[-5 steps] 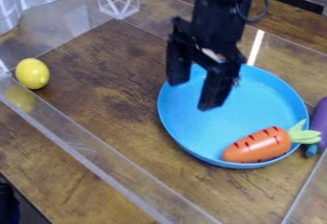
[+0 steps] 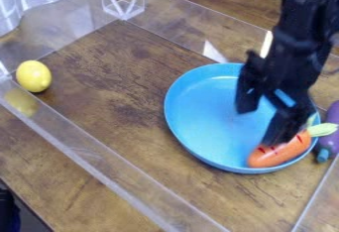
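Note:
The dark, blurred gripper (image 2: 269, 106) hangs over the right half of a blue plate (image 2: 192, 112), its fingers spread open and low. An orange carrot toy (image 2: 273, 152) with a pale green top lies at the plate's lower right, just below the fingertips and partly hidden by them. Whether they touch it cannot be told.
A purple toy (image 2: 330, 137) lies beside the plate at the right. A yellow lemon (image 2: 34, 75) sits at the far left. Clear plastic walls edge the wooden table (image 2: 106, 137), whose left middle is bare.
The gripper has come down and to the right, from above the plate's upper part to just over the carrot. The carrot appears shifted slightly to the right.

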